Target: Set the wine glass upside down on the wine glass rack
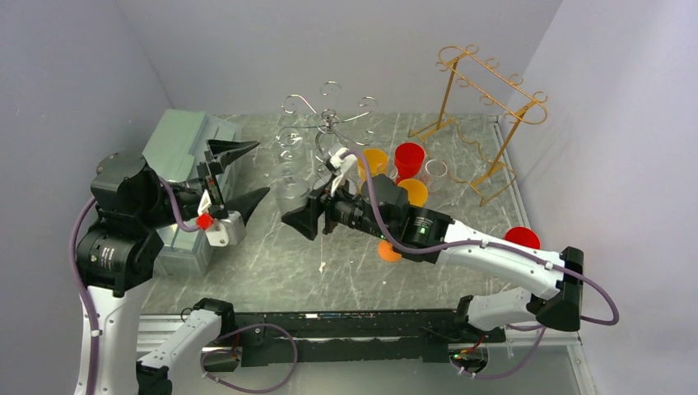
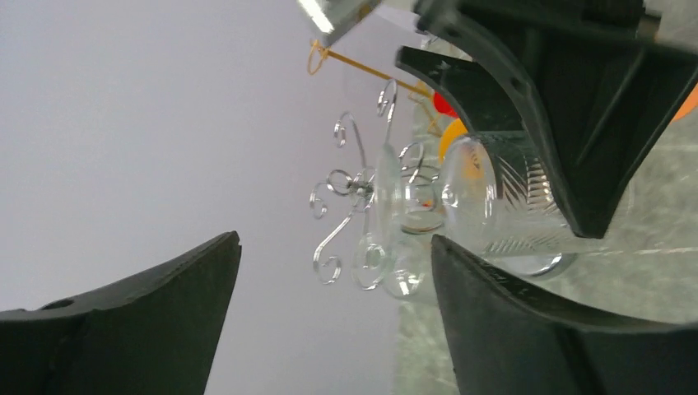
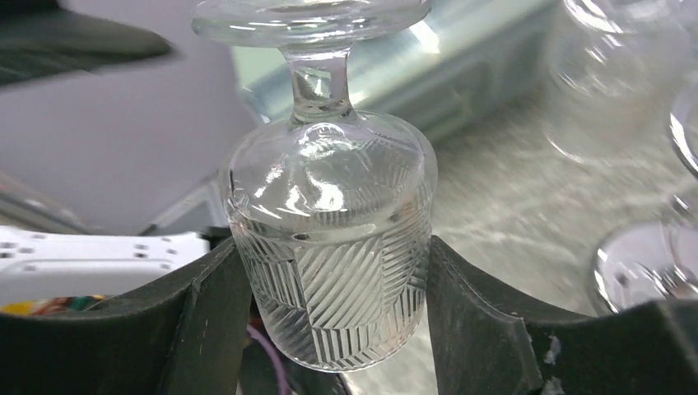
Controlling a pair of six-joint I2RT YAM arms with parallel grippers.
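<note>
A clear wine glass with a cut pattern [image 3: 329, 181] is between the pads of my right gripper, which is shut on its bowl. Its foot points up in the right wrist view, so the glass is upside down. My left gripper is open, with nothing between its fingers; in the top view it stands just left of the glass. The silver rack with curled arms [image 1: 329, 119] stands behind the glass. In the left wrist view, the held glass's bowl [image 2: 469, 189] partly covers the rack [image 2: 358, 185].
A gold rack [image 1: 498, 99] stands at the back right. Yellow, red and orange cups, among them a red cup [image 1: 409, 156], lie around the right arm. A green box [image 1: 193, 239] stands under the left arm. The front middle of the table is clear.
</note>
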